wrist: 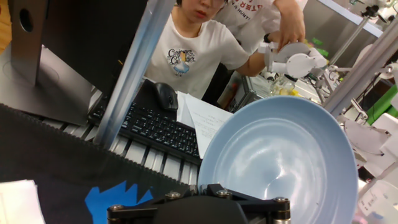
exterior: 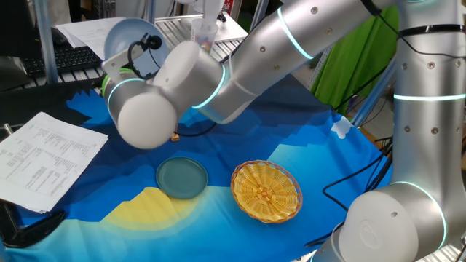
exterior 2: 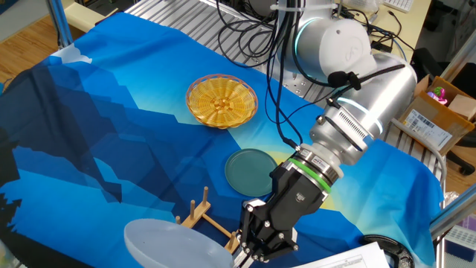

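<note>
My gripper is shut on the rim of a light blue plate [wrist: 280, 158], which fills the right half of the wrist view. In exterior view 2 the same plate [exterior 2: 175, 246] is held up at the bottom edge, in front of the gripper's black fingers. Behind it a small wooden rack [exterior 2: 195, 214] with upright pegs stands on the cloth, partly covered by plate and gripper. The arm hides nearly all of that rack in exterior view 1.
A dark green plate [exterior: 182, 177] and a round wicker basket [exterior: 266, 191] lie on the blue cloth. Papers [exterior: 45, 161] cover the left side. Beyond the table edge are a keyboard [wrist: 163, 132], a metal post [wrist: 134, 74] and people. Cloth right of the basket has black cables on it.
</note>
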